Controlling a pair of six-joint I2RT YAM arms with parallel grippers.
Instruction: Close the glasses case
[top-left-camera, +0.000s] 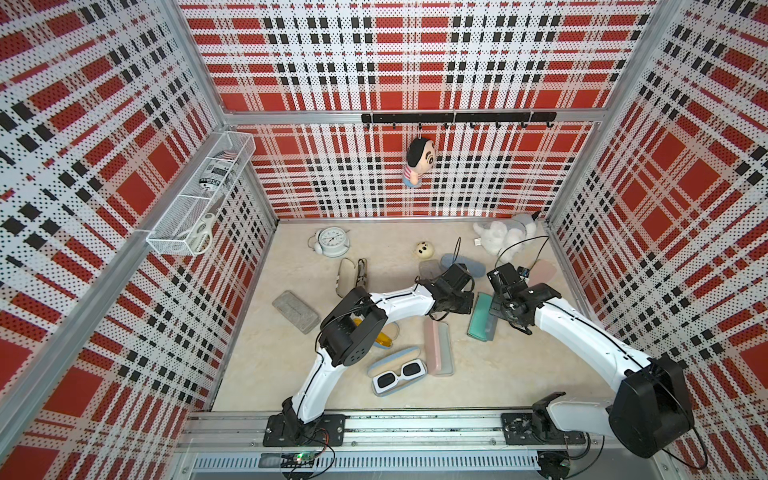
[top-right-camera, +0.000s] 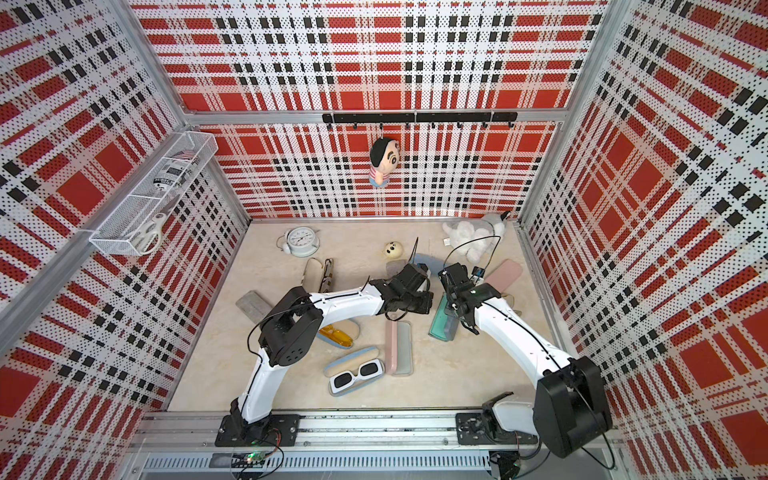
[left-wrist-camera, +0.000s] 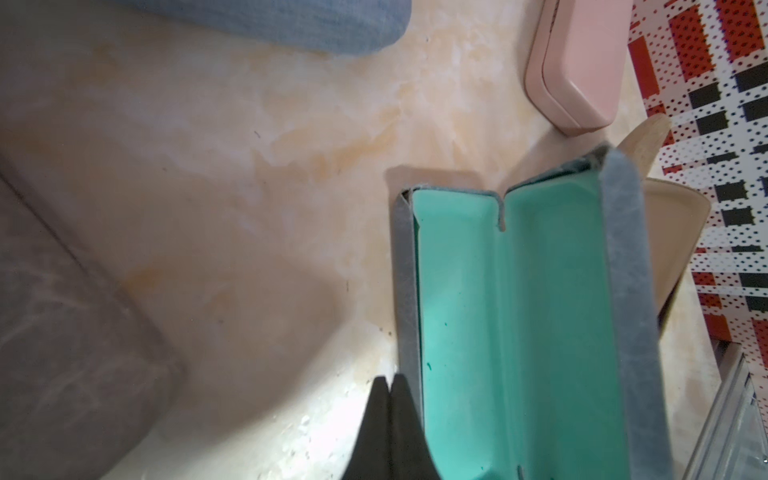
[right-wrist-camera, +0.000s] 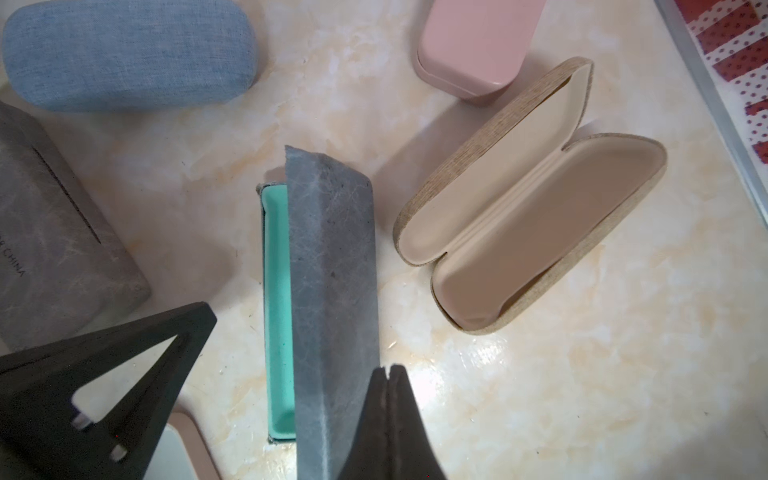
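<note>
A glasses case with grey marbled outside and teal lining (top-left-camera: 480, 318) stands open on the table, its lid raised on the right side. In the left wrist view the teal interior (left-wrist-camera: 460, 320) and upright lid (left-wrist-camera: 560, 320) both show. My left gripper is shut with nothing between its fingers, at the case's left edge in that view. The lid's grey outer face (right-wrist-camera: 336, 280) fills the middle of the right wrist view. My right gripper is shut too, empty, by the lid's outer side; whether it touches is unclear.
An open tan case (right-wrist-camera: 552, 216) lies right of the teal one. Beyond are a closed pink case (right-wrist-camera: 480, 48) and a blue case (right-wrist-camera: 128, 56). A grey case (right-wrist-camera: 56, 232) sits to the left. Open pink (top-left-camera: 433, 348) and white-sunglasses (top-left-camera: 400, 376) cases lie nearer.
</note>
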